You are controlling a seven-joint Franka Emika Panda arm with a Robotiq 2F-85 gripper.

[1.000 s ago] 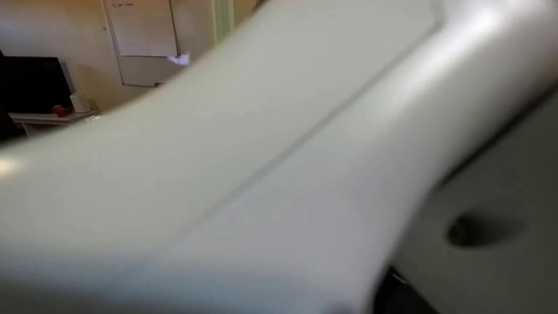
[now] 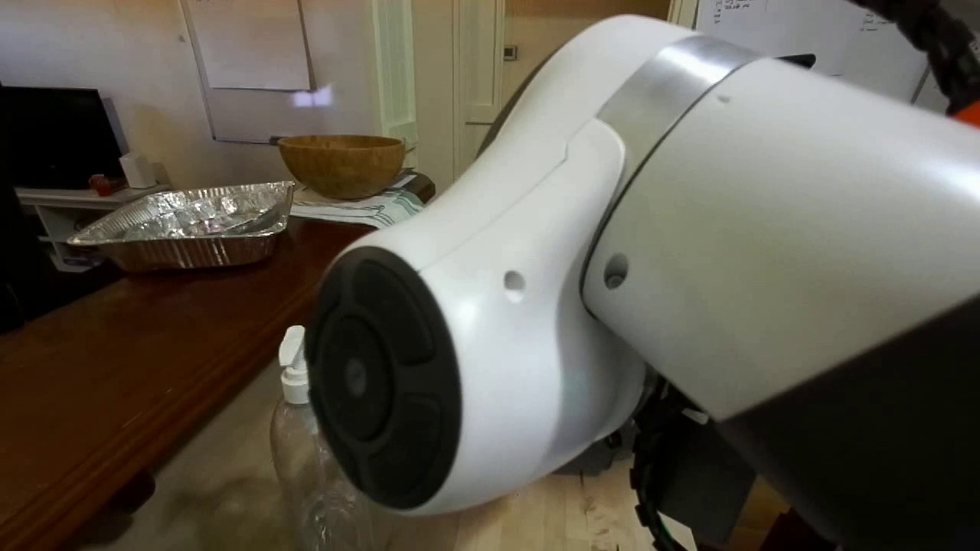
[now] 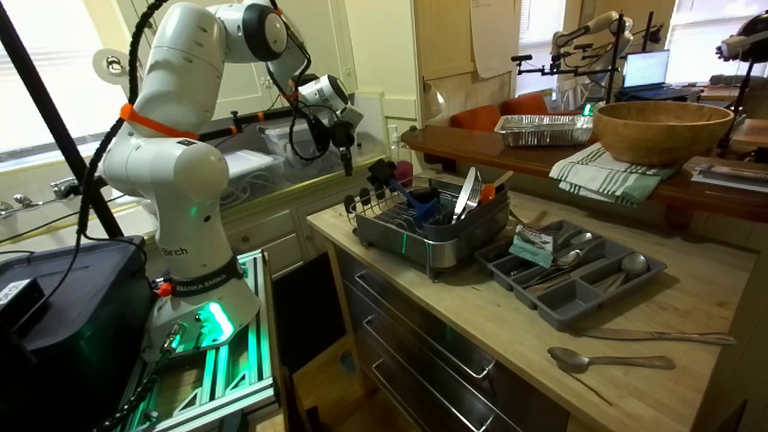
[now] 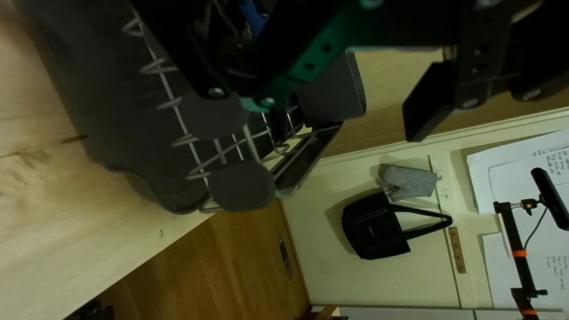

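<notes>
My gripper point(image 3: 347, 164) hangs pointing down, close by the far left end of the dish rack point(image 3: 403, 241). In the wrist view its dark fingers point(image 4: 426, 101) are apart, with grey rack parts and the wall showing behind. Shadow covers much of the near finger, and I cannot make out what, if anything, is between them. The rack holds a blue-handled item point(image 3: 421, 205), a knife point(image 3: 464, 194) and other utensils. A grey cutlery tray point(image 3: 576, 277) with several spoons and a teal packet point(image 3: 533, 246) stands right of it.
A clear pump bottle point(image 2: 308, 450) stands close to my arm. On the raised wooden ledge are a foil pan point(image 3: 543, 131), a wooden bowl point(image 3: 659, 133) and a striped towel point(image 3: 601, 173). A knife point(image 3: 659, 336) and a spoon point(image 3: 612, 360) lie on the front counter.
In exterior view 1 my arm, which filled most of the frame, has drawn away to the right. The bowl, foil pan and pump bottle are now uncovered.
</notes>
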